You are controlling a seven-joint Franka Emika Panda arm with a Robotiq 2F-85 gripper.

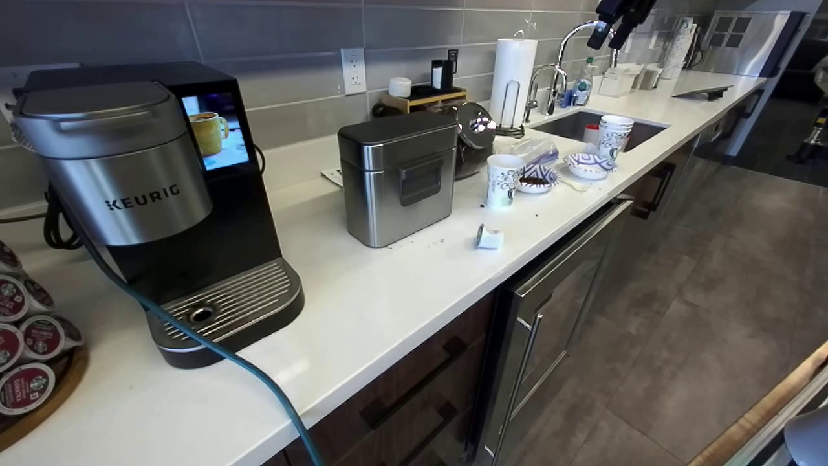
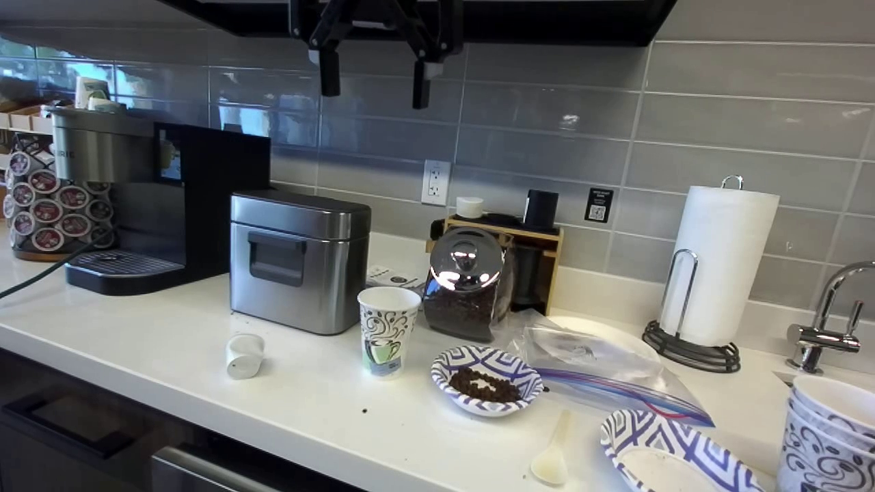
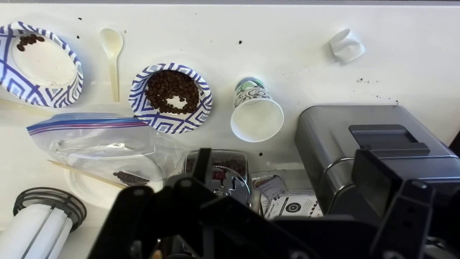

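My gripper [image 2: 375, 79] hangs high over the counter with its fingers apart and nothing between its fingers. Beneath it, a patterned paper cup [image 2: 387, 332] stands upright; from the wrist view its inside looks empty. Beside the cup sits a blue-and-white paper bowl [image 3: 171, 123] of coffee beans. Another such bowl [image 3: 41, 64] contains only a few beans. A small white pod or cup [image 2: 245, 356] lies on its side near the counter's front. Between the bowls is a pale spoon [image 3: 113, 56].
A steel canister [image 1: 400, 182] and a Keurig machine [image 1: 124, 194] occupy the left. Behind the cup are a bean jar [image 2: 463, 287] and a clear zip bag [image 2: 599, 361]. A paper towel roll [image 2: 722, 262] and stacked cups [image 2: 824, 443] stand right. Bare counter lies between machine and pod.
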